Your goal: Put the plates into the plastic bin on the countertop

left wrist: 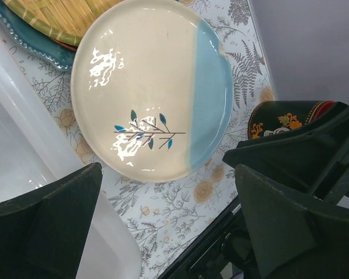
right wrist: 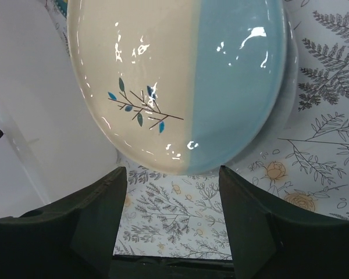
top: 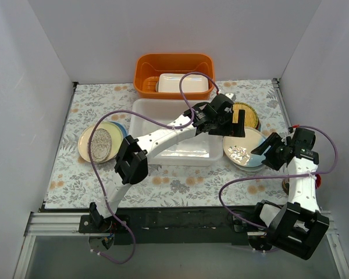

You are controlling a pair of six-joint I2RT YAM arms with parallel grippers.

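A cream plate with a blue side and a leaf sprig (top: 244, 139) lies right of the clear plastic bin (top: 180, 156). Beneath it, the pale rim of another plate (right wrist: 289, 99) peeks out in the right wrist view. My left gripper (top: 238, 123) is open above the plate's far side, its fingers empty. At the plate's blue right edge is my right gripper (top: 260, 156), fingers apart and nothing between them. In the right wrist view the plate's near rim reaches close to those fingertips; contact cannot be made out. The bin's visible floor looks bare.
At the left lies a stack of plates, a speckled one (top: 100, 145) on top. An orange bin (top: 141, 75) holding a white tray (top: 192, 83) stands behind. A yellow woven plate (top: 246, 112) sits behind the cream plate. A patterned dark mug (left wrist: 270, 119) is near the right edge.
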